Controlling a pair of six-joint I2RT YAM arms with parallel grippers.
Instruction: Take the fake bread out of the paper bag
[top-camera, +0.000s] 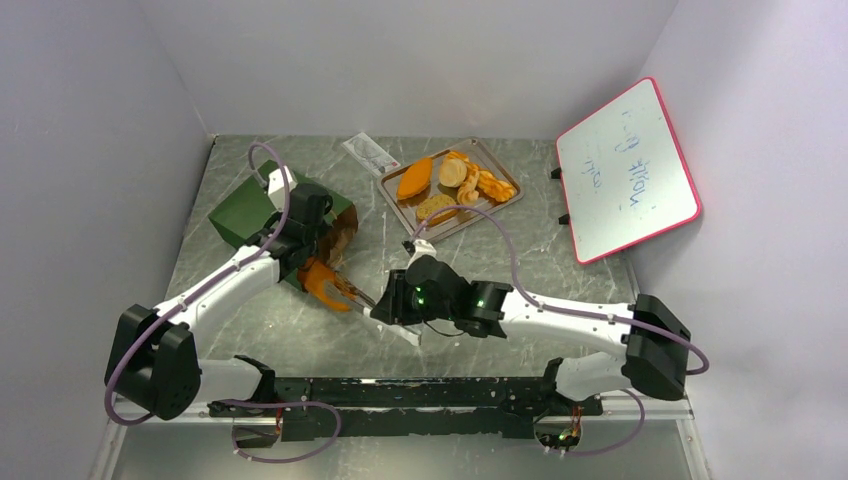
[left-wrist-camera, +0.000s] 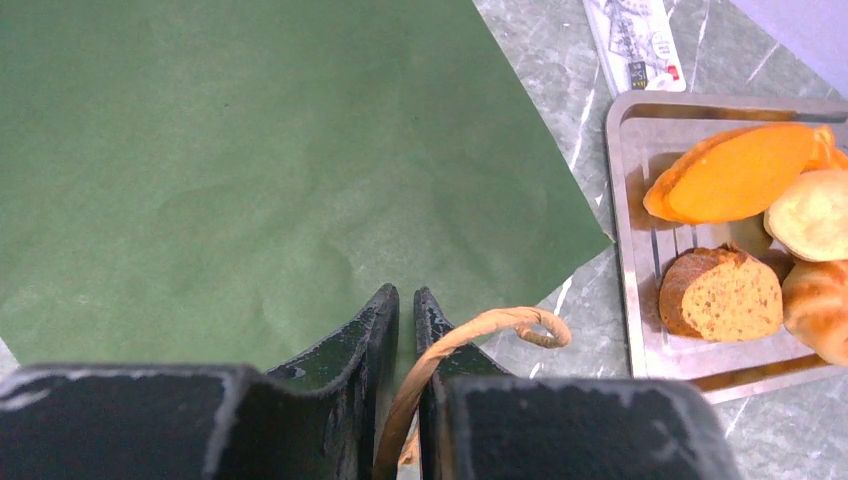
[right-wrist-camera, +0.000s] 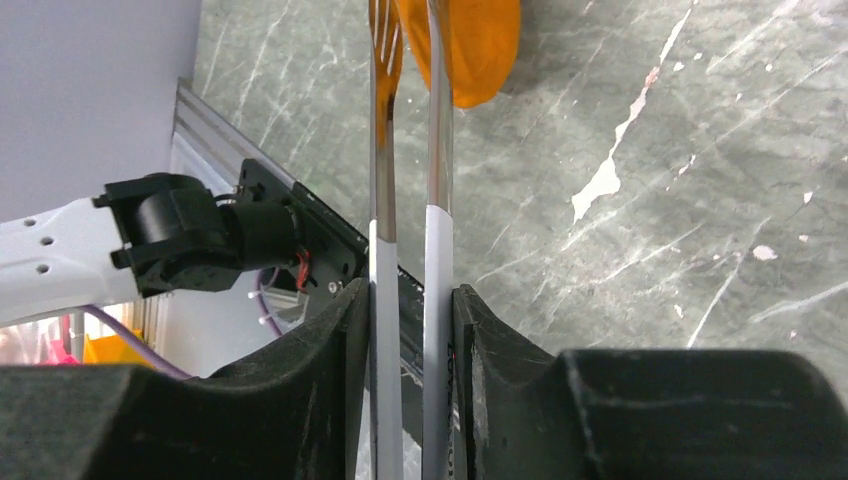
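A green paper bag (top-camera: 240, 212) lies on its side at the left, its brown mouth facing right, with my left gripper over it, shut on its twisted paper handle (left-wrist-camera: 500, 322). An orange fake bread (top-camera: 325, 292) (right-wrist-camera: 478, 55) protrudes from the mouth. My right gripper holds long metal tongs (right-wrist-camera: 438, 260) between its fingers, their white handles in the grip and the forked tips at the bread.
A metal tray (top-camera: 440, 230) with several breads stands at the back centre, beside a flat packet (top-camera: 370, 155). A whiteboard (top-camera: 625, 170) leans at the right. The middle table is clear.
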